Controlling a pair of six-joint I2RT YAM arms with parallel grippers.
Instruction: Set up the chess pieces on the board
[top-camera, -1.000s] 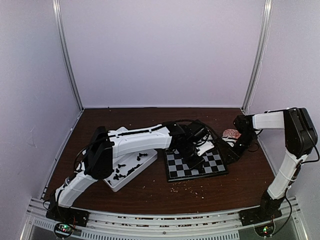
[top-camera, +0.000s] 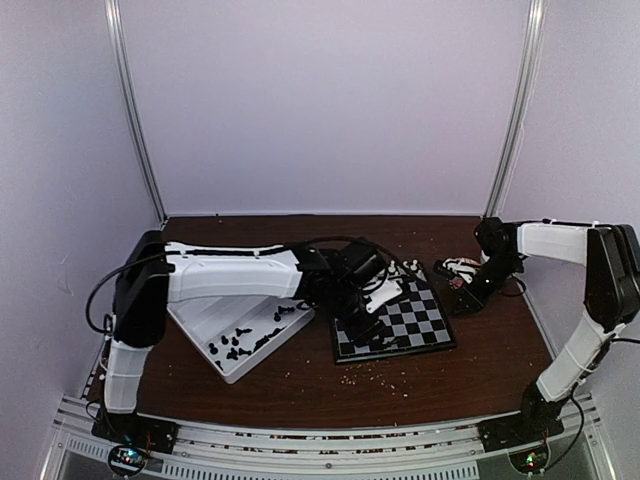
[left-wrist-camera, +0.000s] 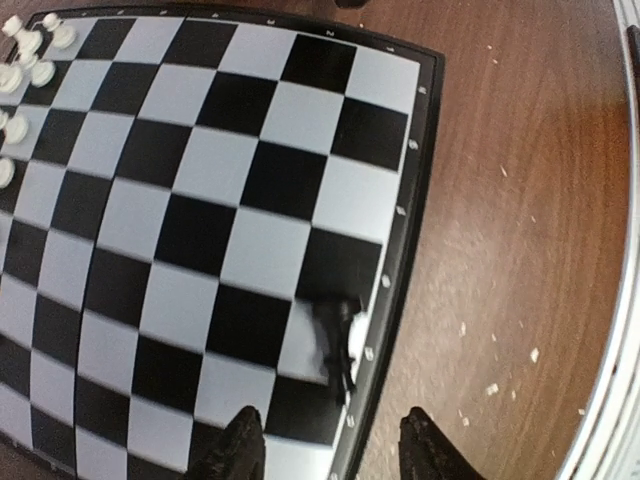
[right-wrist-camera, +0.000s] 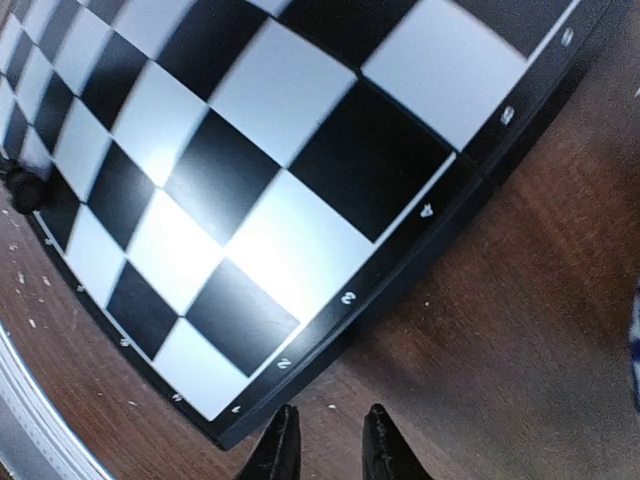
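The black king (left-wrist-camera: 340, 345) lies on its side near the numbered border of the chessboard (left-wrist-camera: 268, 105), across a white square and into a dark one. In the left wrist view my left gripper is open above it, with nothing held between its fingers. My right gripper is open and empty, off the board's edge over bare table. White pieces (left-wrist-camera: 42, 72) stand on the far side of the board. A dark round piece end (right-wrist-camera: 25, 188) shows at the board's edge in the right wrist view, too partial to identify.
A white tray (top-camera: 232, 374) with several loose black pieces (top-camera: 236, 352) stands left of the board, partly covered by the left arm. Small crumbs (top-camera: 375, 382) lie in front of the board. Bare table (top-camera: 290, 395) stretches along the front.
The left gripper has moved to the left. The king has gone from held and leaning to lying flat. The right arm has shifted slightly right.
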